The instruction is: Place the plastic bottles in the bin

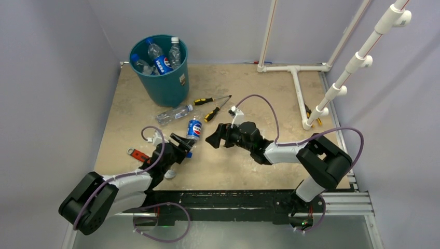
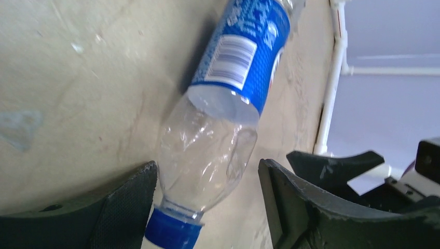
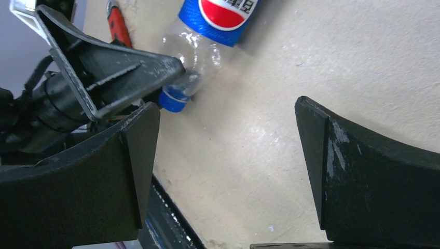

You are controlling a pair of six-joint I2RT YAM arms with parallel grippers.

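A Pepsi bottle lies on the board with its blue cap toward the front. My left gripper is around its neck end, fingers part open on either side of the clear upper section in the left wrist view. My right gripper stands open just right of the bottle, nothing between its fingers. A second clear bottle lies behind, in front of the teal bin, which holds several bottles.
Two screwdrivers lie right of the bin. A red-handled tool lies beside the left arm. White pipe frames stand at the right. The middle-right of the board is clear.
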